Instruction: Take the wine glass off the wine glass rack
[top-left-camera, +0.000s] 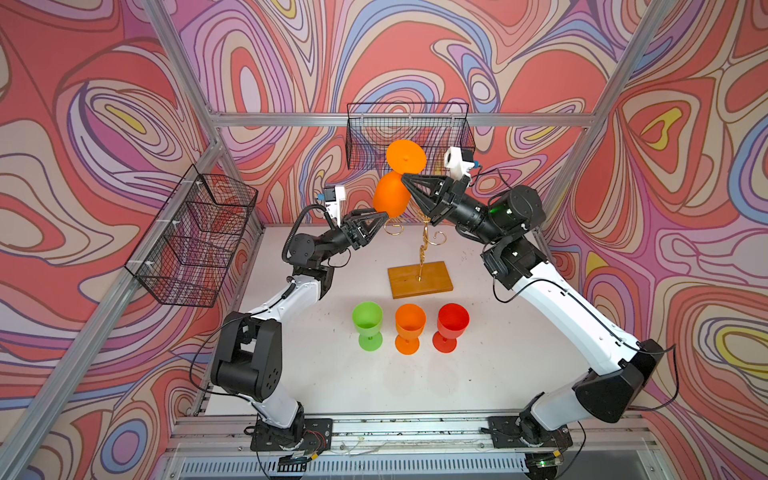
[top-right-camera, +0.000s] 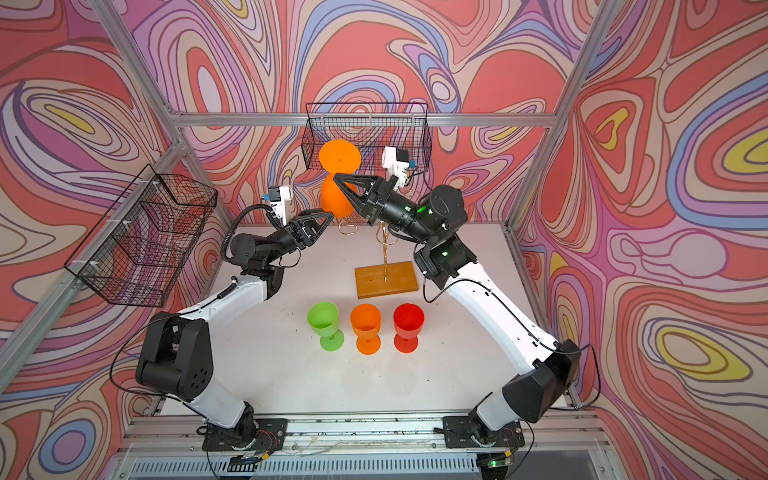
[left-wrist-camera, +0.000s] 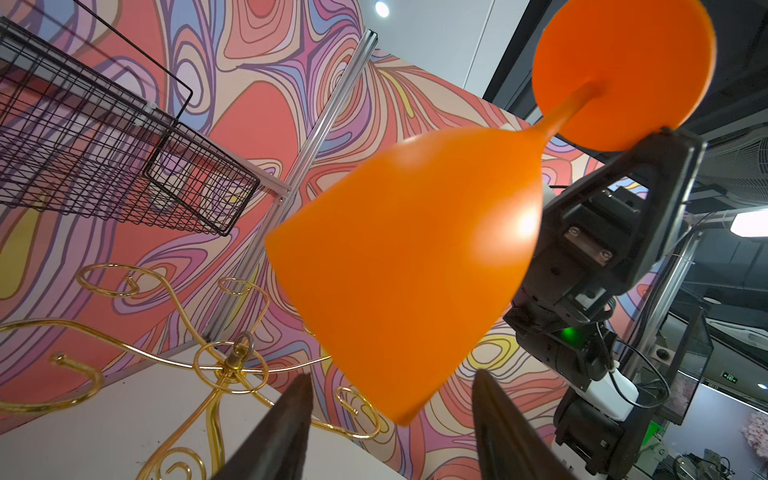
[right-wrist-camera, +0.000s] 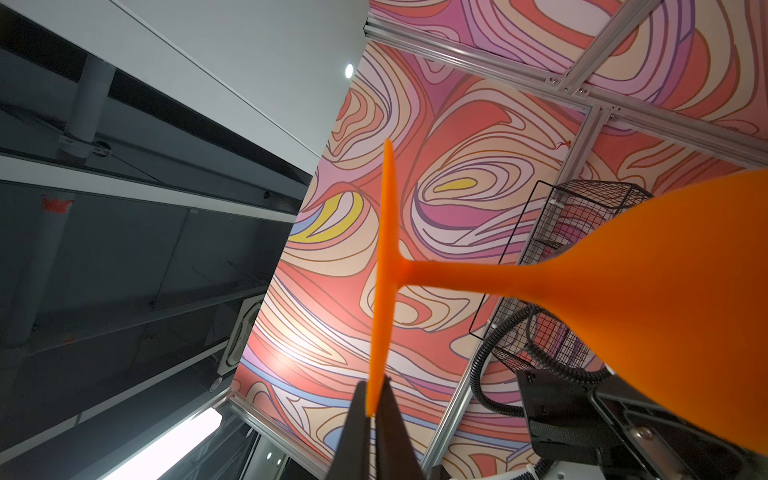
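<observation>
An orange wine glass (top-left-camera: 390, 194) hangs in the air with its foot up and its bowl tilted down. My right gripper is shut on the rim of the foot. My left gripper is open below the bowl; in the left wrist view the bowl's lower rim shows between its two separated fingers. Whether they touch it I cannot tell. The gold wine glass rack (left-wrist-camera: 232, 364) has empty curled rings in the left wrist view. Its wooden base (top-left-camera: 420, 280) stands on the table, while the arms and glass partly cover its upper part in the top views.
Green (top-left-camera: 368, 317), orange (top-left-camera: 410, 320) and red (top-left-camera: 453, 320) glasses stand upright in a row in front of the rack. Wire baskets hang at the back (top-left-camera: 408, 106) and at the left (top-left-camera: 192, 240). The table's front is clear.
</observation>
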